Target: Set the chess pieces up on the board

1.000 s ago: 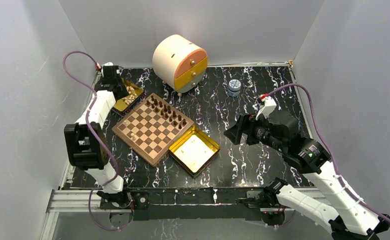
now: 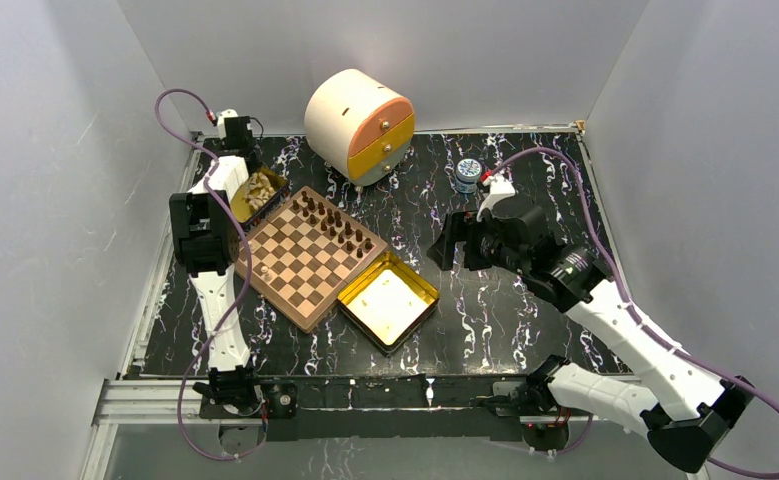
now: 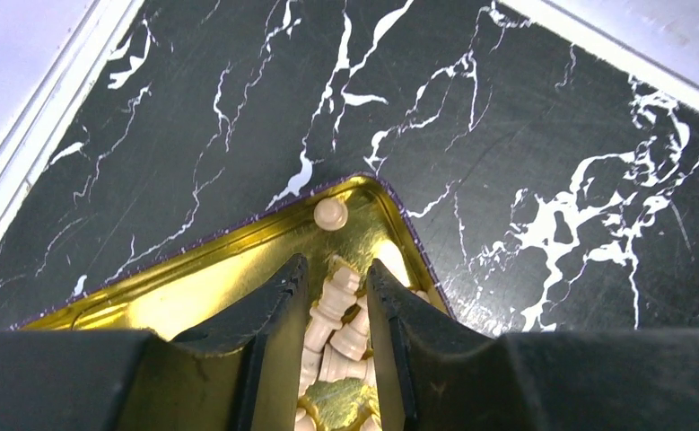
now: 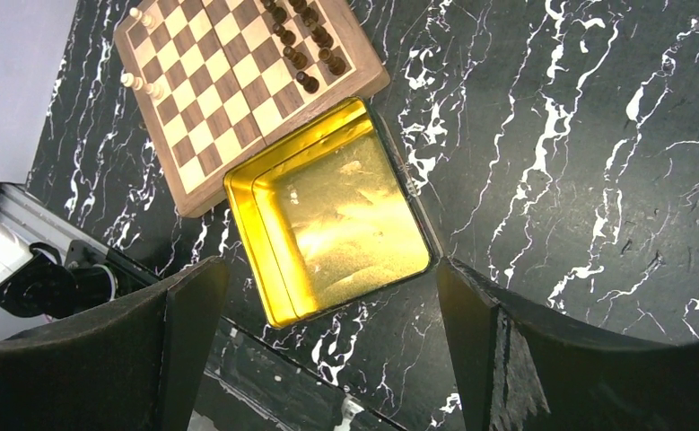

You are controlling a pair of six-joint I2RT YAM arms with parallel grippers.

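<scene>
The chess board lies at an angle left of the table's middle, with dark pieces standing along its far right side. A few light pieces stand at its opposite side in the right wrist view. Several light pieces lie heaped in a gold tray beyond the board; one sits apart, near the corner. Above that tray is my left gripper, open, with a gap between its fingers and the heap seen below. My right gripper is open and empty, to the right of the board.
A second gold tray, empty, sits against the board's near right edge. At the back stand a round drawer cabinet and a small jar. The table's right part is mostly clear.
My left arm has swung rightward, bringing its gripper over the tray of light pieces. The right arm has shifted a little leftward and away from the near edge. The board looks unchanged.
</scene>
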